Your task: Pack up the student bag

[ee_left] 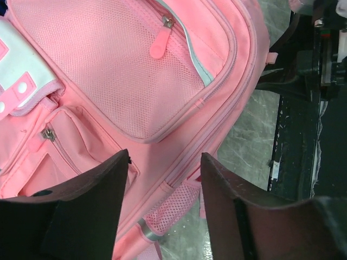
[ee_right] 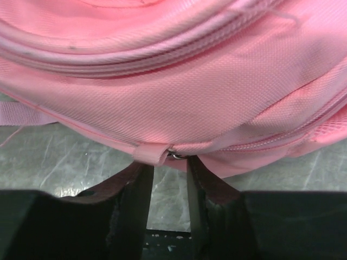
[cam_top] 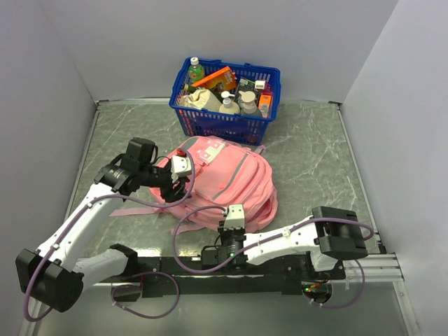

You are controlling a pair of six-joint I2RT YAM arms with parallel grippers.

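Observation:
The pink backpack (cam_top: 224,175) lies flat on the grey worktop, with mesh pockets and zippers showing (ee_left: 130,81). My left gripper (cam_top: 178,189) hangs over its left part; in its wrist view the fingers (ee_left: 108,189) stand apart above the fabric by a small zipped pocket. My right gripper (cam_top: 231,227) is at the bag's front edge; in its wrist view the fingertips (ee_right: 171,162) are a little apart, just at a small pink tab (ee_right: 149,151) and metal zipper pull on the lower seam. Whether they touch it is unclear.
A blue basket (cam_top: 224,126) filled with bottles, boxes and a cream cloth bag stands behind the backpack. Grey walls close in the back and sides. Bare worktop (cam_top: 315,161) shows to the right and left of the bag.

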